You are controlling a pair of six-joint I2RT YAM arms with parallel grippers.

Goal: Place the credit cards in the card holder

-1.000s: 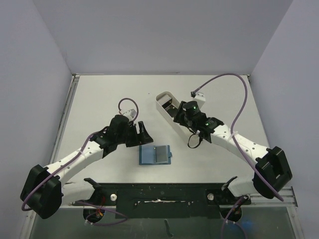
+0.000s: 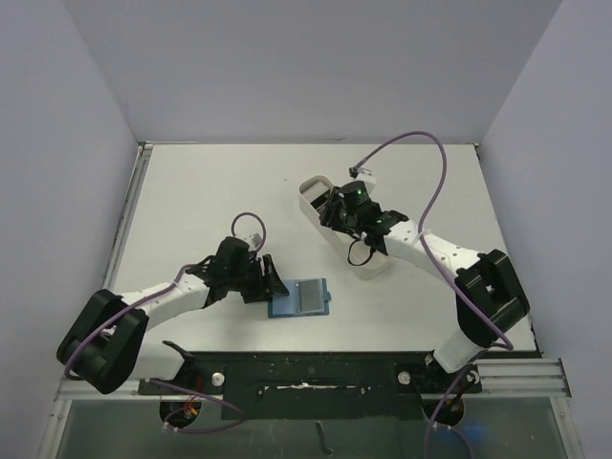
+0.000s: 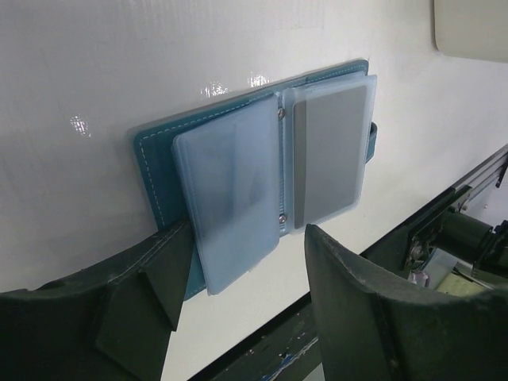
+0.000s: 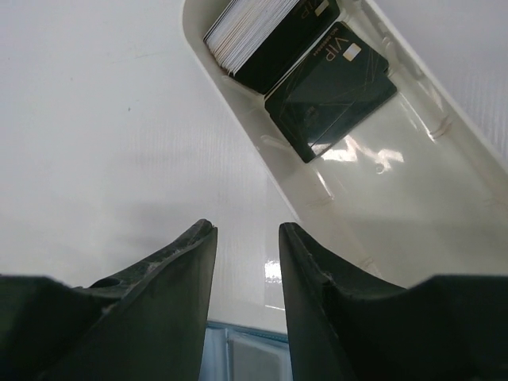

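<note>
The card holder point(image 3: 226, 190), a teal booklet with clear plastic sleeves, lies flat on the table at front centre. My left gripper is low over its left sleeve, part open, fingers at the holder's left edge and middle. Black VIP cards point(image 4: 325, 87) and a stack of white-edged cards point(image 4: 262, 40) lie in the upper end of a translucent tray point(image 4: 429, 206). My right gripper is above the tray's edge, part open, nothing visible between its fingers, short of the cards in its wrist view.
The white tabletop point(image 2: 201, 182) is clear at the back left and right. A dark front edge point(image 2: 306, 381) runs below the holder.
My left gripper has lowered toward the holder. My right gripper has moved back and left toward the cards' end of the tray since about a second ago.
</note>
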